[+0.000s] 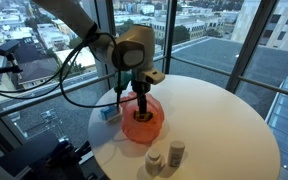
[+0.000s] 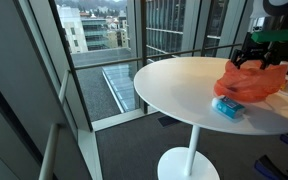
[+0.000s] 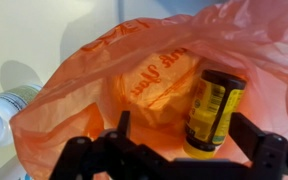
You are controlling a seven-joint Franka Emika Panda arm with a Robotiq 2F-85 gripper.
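An orange-red plastic bag (image 1: 132,128) lies opened up on the white round table, under my arm. Inside it, in the wrist view, rests a dark bottle (image 3: 215,112) with a yellow label and a black cap end. My gripper points down into the bag and stands open, one dark finger to either side. The bottle lies between and just beyond the fingers, its lower part close to the right one. Whether either finger touches it I cannot tell. In exterior view 2 the bag (image 2: 246,84) hides the bottle.
A white bottle (image 1: 153,159) and a pale cup or can (image 1: 176,153) stand on the near side of the bag. A blue box (image 2: 227,107) sits beside the bag near the table's edge. The table (image 1: 224,120) is bare to the right.
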